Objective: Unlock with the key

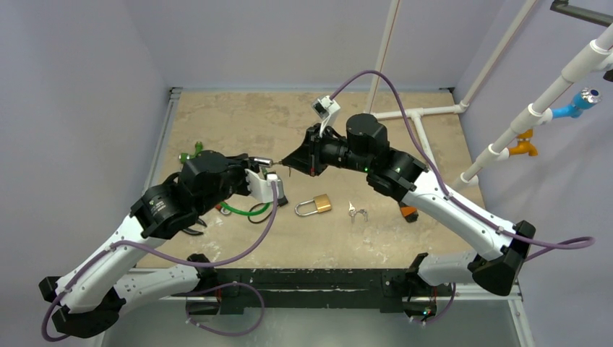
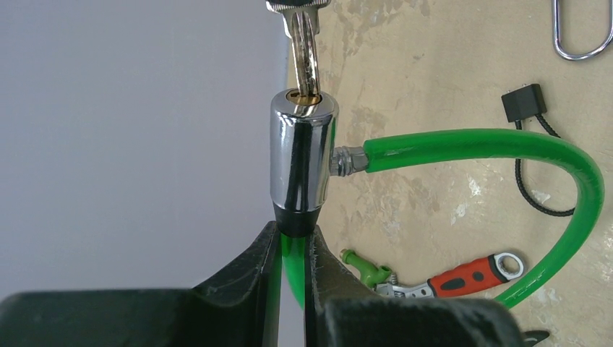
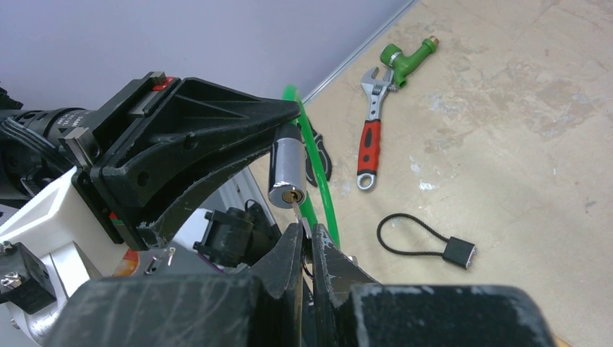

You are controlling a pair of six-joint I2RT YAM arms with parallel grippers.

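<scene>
My left gripper is shut on a chrome lock cylinder with a green hose attached. A silver key points at the keyhole in the cylinder's end, its tip at or in it; how deep, I cannot tell. My right gripper is shut on this key, facing the lock from the right in the top view. The left wrist view shows the key against the keyhole from the other side.
Below on the board lie a brass padlock, an adjustable wrench, a green fitting, a cable lock and loose keys. White pipes with taps stand at the right.
</scene>
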